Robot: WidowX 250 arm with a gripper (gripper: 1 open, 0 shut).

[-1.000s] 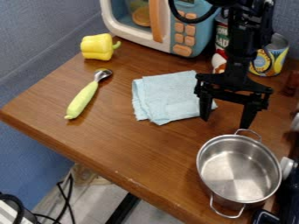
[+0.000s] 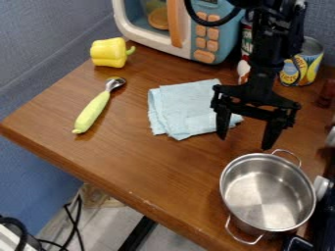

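Note:
My black gripper hangs open at the right of the table, its fingers pointing down, one at the right edge of a folded light blue cloth, the other above the wood behind a steel pot that has two side handles. I see nothing between the fingers. A green-handled spoon lies left of the cloth, and a yellow pepper stands at the back left.
A toy microwave stands at the back, with cans and a small dark bottle at the right. The front-left tabletop is bare.
My gripper has moved slightly left and down toward the cloth. Everything else looks unmoved, except the pot, which has turned slightly.

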